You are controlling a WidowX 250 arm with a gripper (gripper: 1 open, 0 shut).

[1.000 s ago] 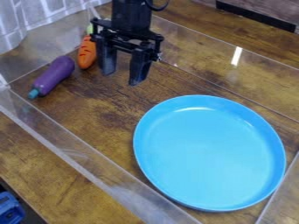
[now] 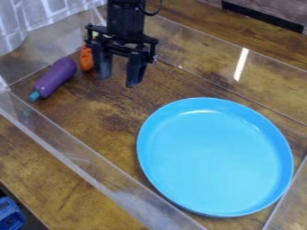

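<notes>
My black gripper point(image 2: 122, 65) hangs over the dark wooden table at the upper middle, its two fingers spread apart with nothing visible between them. Just left of it, an orange carrot point(image 2: 88, 59) is partly hidden behind the gripper. A purple eggplant point(image 2: 56, 77) with a teal tip lies farther left. A large blue plate point(image 2: 214, 154) fills the lower right.
Clear transparent walls run along the left and lower edges of the table point(image 2: 90, 130). A small blue object point(image 2: 7, 216) shows at the bottom left corner. The table is bare at the upper right and between gripper and plate.
My gripper has shifted slightly to the left, covering more of the carrot. The eggplant and plate look unchanged.
</notes>
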